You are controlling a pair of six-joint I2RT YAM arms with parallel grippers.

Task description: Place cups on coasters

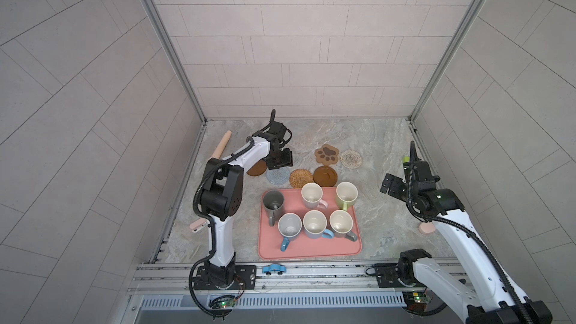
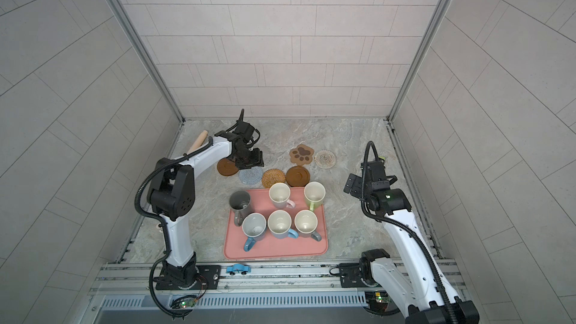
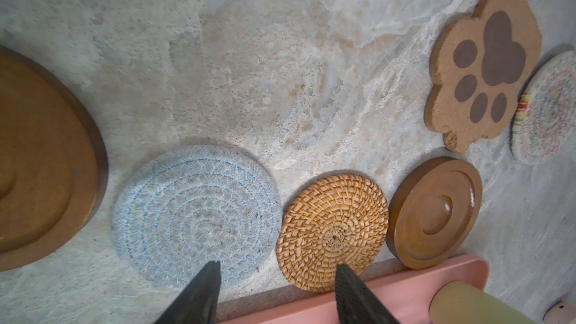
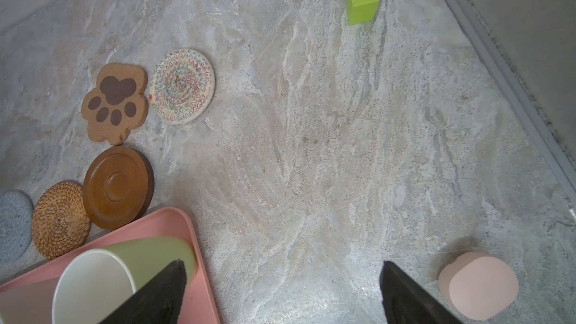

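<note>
Six mugs stand on a pink tray (image 1: 267,252) at the front centre: grey (image 1: 273,204), white (image 1: 312,195), green-handled (image 1: 346,193), three blue- or grey-handled in front. Behind them lie coasters: wooden (image 3: 48,156), blue woven (image 3: 196,210), rattan (image 3: 333,228), second wooden (image 3: 435,210), paw-shaped (image 3: 480,66), pale round (image 3: 546,108). My left gripper hangs over the left coasters, fingers apart with nothing seen between. My right gripper stands open at the right, beside the tray, empty.
A rolling pin (image 1: 222,144) lies at left, a green block (image 4: 362,3) at back right, a pink block (image 4: 477,285) at right. Free table lies behind the coasters and right of the tray.
</note>
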